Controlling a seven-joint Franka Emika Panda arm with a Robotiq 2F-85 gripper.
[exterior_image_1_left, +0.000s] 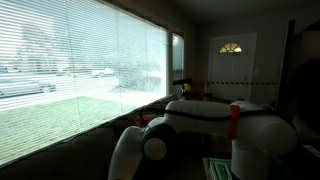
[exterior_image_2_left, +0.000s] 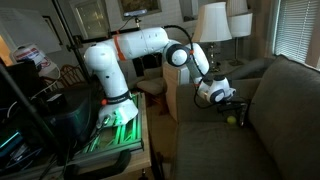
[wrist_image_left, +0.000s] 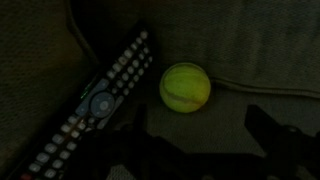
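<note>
A yellow-green tennis ball (wrist_image_left: 185, 87) lies on the dark couch cushion, near its seam, in the wrist view. Left of it is a black remote (wrist_image_left: 98, 102) with pale buttons, set at a slant. My gripper is open, its dark fingers wide apart at the lower part of the wrist view. The ball shows ahead of the gap, nearer the left finger, with nothing between the fingers. From exterior view 2, the gripper (exterior_image_2_left: 235, 106) hangs low over the couch, just above the small ball (exterior_image_2_left: 231, 120). Exterior view 1 does not show the ball or fingertips.
The couch seat (exterior_image_2_left: 210, 150) has free room in front of the ball, and its backrest (exterior_image_2_left: 285, 90) rises behind. Two lamps (exterior_image_2_left: 212, 25) stand beyond the arm. A blind-covered window (exterior_image_1_left: 80, 70) runs along one side.
</note>
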